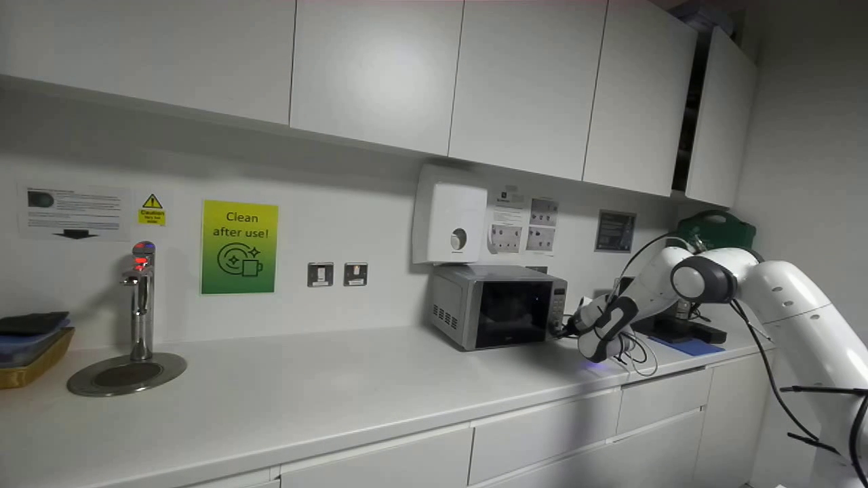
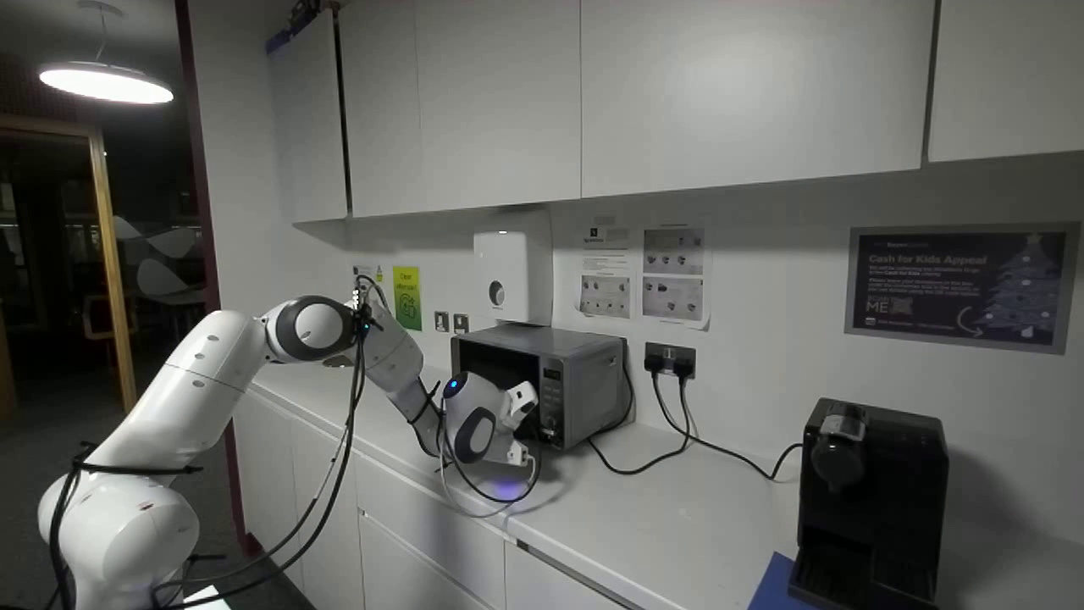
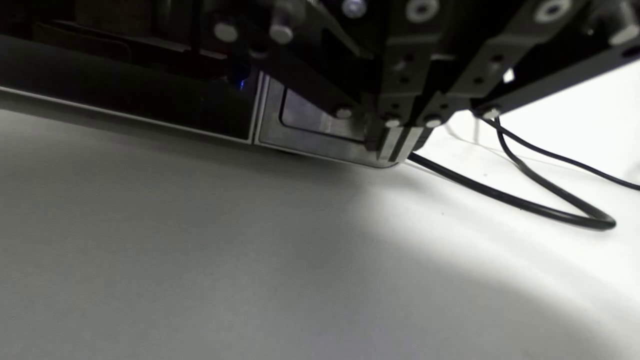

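A silver microwave [image 1: 498,308] stands on the white counter against the wall, its dark door closed. My gripper is shut, its fingertips together at the lower right of the microwave's front, by the door-release button [image 3: 321,117] under the control panel. Nothing shows between the fingers, and whether they touch the button I cannot tell. In exterior view 2 the wrist hides the lower front of the microwave [image 2: 589,381], and the control panel [image 2: 551,391] shows just to the right of it.
Black power cables [image 2: 650,463] trail over the counter right of the microwave. A black coffee machine [image 2: 871,498] stands farther right on a blue mat [image 2: 772,585]. The counter [image 1: 309,390] is clear between the tap [image 1: 142,309] and the microwave; cupboards [image 1: 521,81] hang above.
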